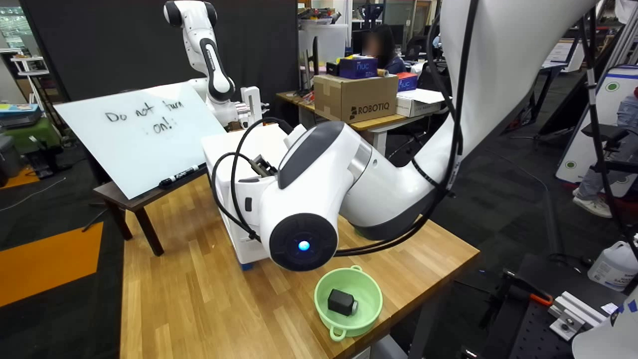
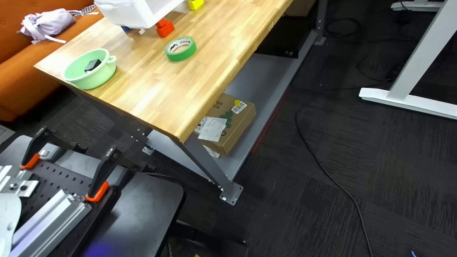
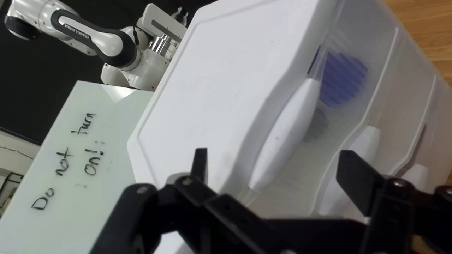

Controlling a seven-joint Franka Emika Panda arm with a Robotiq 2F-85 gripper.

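Note:
My gripper is open in the wrist view, its dark fingers wide apart and nothing held between them. Beyond them stands a white drawer unit point(image 3: 220, 72) with translucent fronts. The top drawer's white handle point(image 3: 286, 135) lies in the gap between the fingers as seen from the wrist; whether a finger touches it I cannot tell. A purple-blue item point(image 3: 342, 79) shows through the top drawer's front. Lower handles point(image 3: 354, 169) run along the drawers below. In exterior view 1 my arm hides the gripper and the unit's front.
A green bowl point(image 1: 375, 302) holding a black object point(image 1: 341, 302) stands near the table's edge. Green tape point(image 2: 191, 50) and red blocks point(image 2: 165, 29) lie near the unit. A whiteboard point(image 1: 143, 137) leans behind, close to another robot arm point(image 1: 212, 66).

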